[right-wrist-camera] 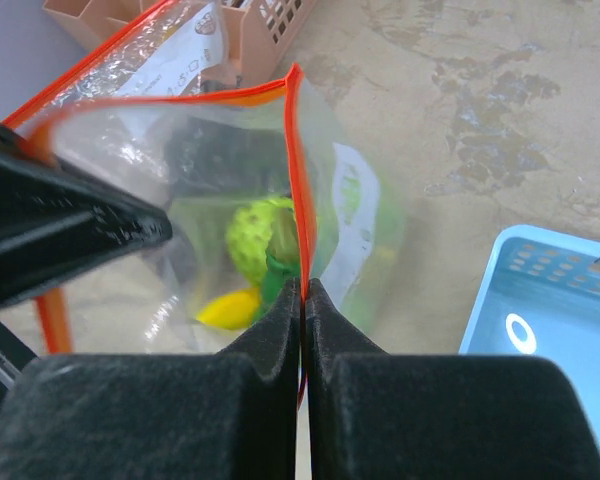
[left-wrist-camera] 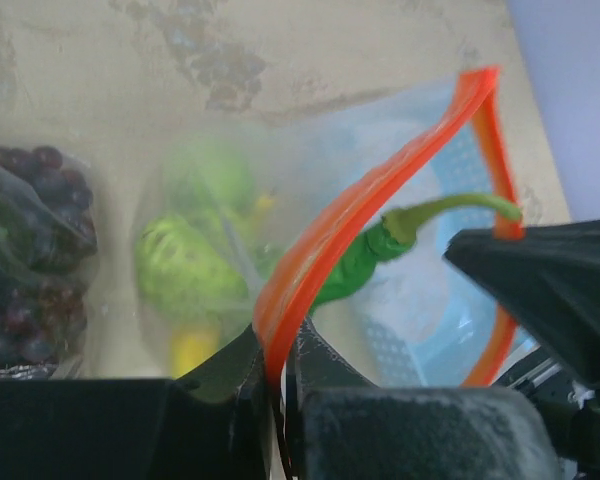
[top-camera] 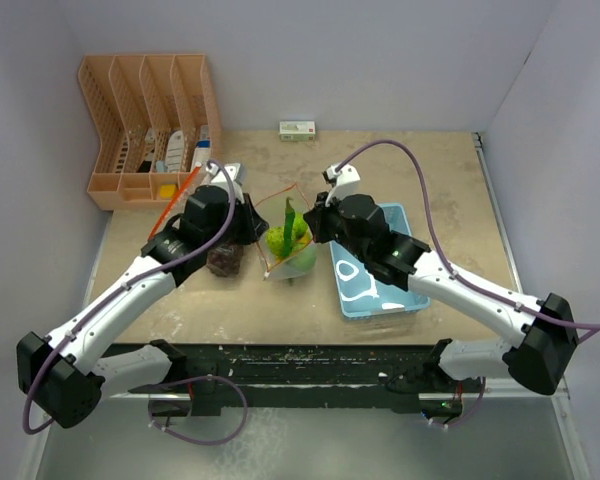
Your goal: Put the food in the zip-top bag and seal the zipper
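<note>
A clear zip top bag with an orange rim (top-camera: 284, 268) hangs open between my two grippers. My left gripper has the left side of the rim between its fingers, which sit close together. On the opposite side, my right gripper is shut on the bag's edge. Inside lie a green pepper (top-camera: 288, 228), with its curved stem (left-wrist-camera: 440, 208) up by the mouth in the left wrist view, a pale green lumpy item and something yellow. The bag's wall blurs the lower contents.
A blue tray (top-camera: 378, 294) stands right of the bag. Bagged dark grapes (left-wrist-camera: 35, 250) lie to the left. Another orange-edged bag (top-camera: 175, 205) is behind the left arm, near the peach rack (top-camera: 105, 185). Bare table lies in front.
</note>
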